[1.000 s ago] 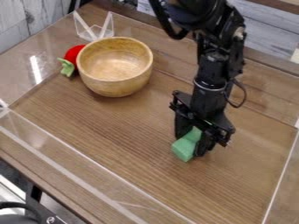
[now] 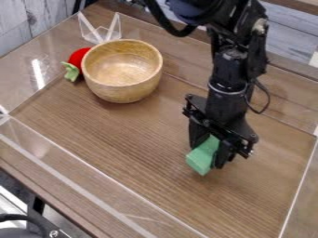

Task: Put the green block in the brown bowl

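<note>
The green block (image 2: pixel 202 158) is at the lower end of the black arm, right of the middle of the table. My gripper (image 2: pixel 209 154) reaches down around it, with dark fingers (image 2: pixel 224 153) in front of part of the block. Whether they press on it or only stand beside it, I cannot tell. The brown bowl (image 2: pixel 123 94) stands empty at the upper left, well away from the gripper.
A red and green object (image 2: pixel 74 63) lies beside the bowl on its left, and a white wire-like thing (image 2: pixel 99 26) stands behind it. Bare table (image 2: pixel 106 153) fills the left front. Black cables (image 2: pixel 35 223) run at the lower left corner.
The arm has shifted a little and its upper part leans differently. The green block has moved slightly right and down in the picture, staying at the gripper. The bowl has not moved.
</note>
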